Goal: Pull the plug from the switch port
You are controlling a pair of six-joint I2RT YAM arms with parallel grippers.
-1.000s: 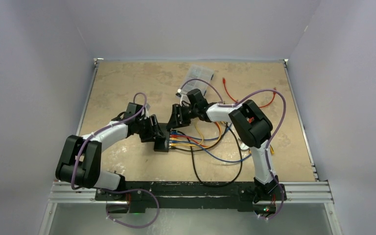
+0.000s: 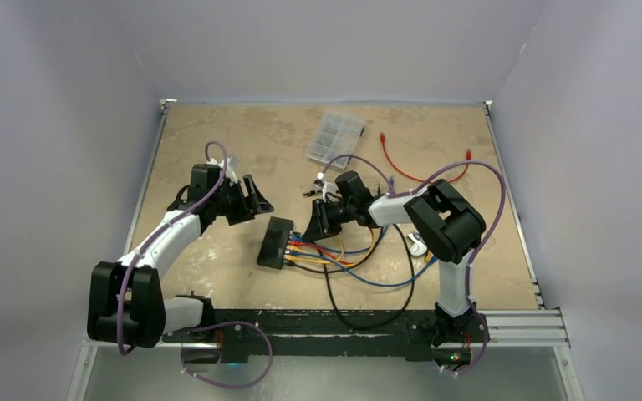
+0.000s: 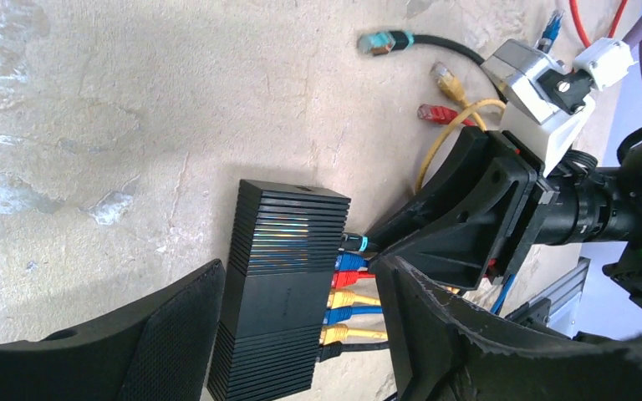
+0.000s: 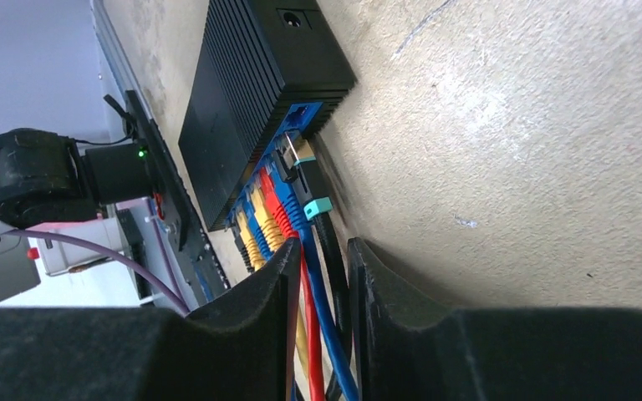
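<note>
The black switch point(image 2: 274, 242) lies mid-table with blue, red, yellow and black cables along its right side. A black plug with a teal band point(image 4: 309, 184) lies in front of an empty-looking blue port point(image 4: 301, 117) at the end of the row. My right gripper point(image 2: 319, 225) is low over the cables beside that end, its fingertips just behind the plug; whether it holds the cable is hard to see. My left gripper point(image 2: 251, 200) stands open above and left of the switch, nothing between its fingers.
A clear organizer box point(image 2: 335, 138) lies at the back, a red cable point(image 2: 414, 177) at back right, loose plugs point(image 3: 384, 43) beyond the switch. The left part of the table is clear.
My left gripper has backed up and left from the switch. My right gripper has moved down toward the cables. The switch has shifted slightly toward the front left.
</note>
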